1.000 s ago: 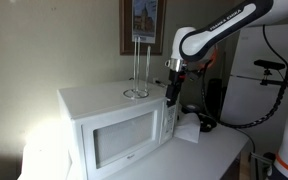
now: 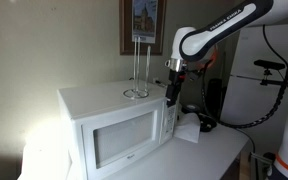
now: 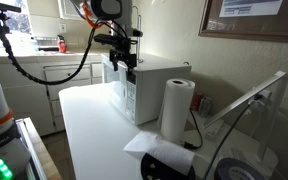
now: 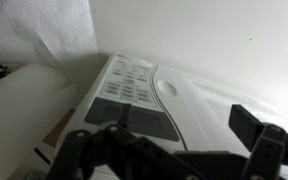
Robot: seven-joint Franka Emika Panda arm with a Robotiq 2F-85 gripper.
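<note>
A white microwave point(image 2: 88, 147) stands on the counter with its door point(image 2: 125, 139) shut. My gripper point(image 2: 171, 96) is by the right end of its front, close to the control panel point(image 2: 169, 119). From the other side, the gripper point(image 3: 131, 73) appears at the microwave's near upper corner. In the wrist view the keypad point(image 4: 134, 74) lies above the left finger and the dark display point(image 4: 134, 117) behind it. Its two dark fingers point(image 4: 246, 126) are wide apart, nothing between them. Whether they touch the microwave cannot be told.
An empty paper towel holder point(image 2: 136, 94) stands on top of the microwave. Beside the microwave are a paper towel roll point(image 3: 176, 111), a white sheet point(image 3: 158, 150) and a dark pan point(image 3: 165, 170). The white counter point(image 3: 89, 135) in front is clear.
</note>
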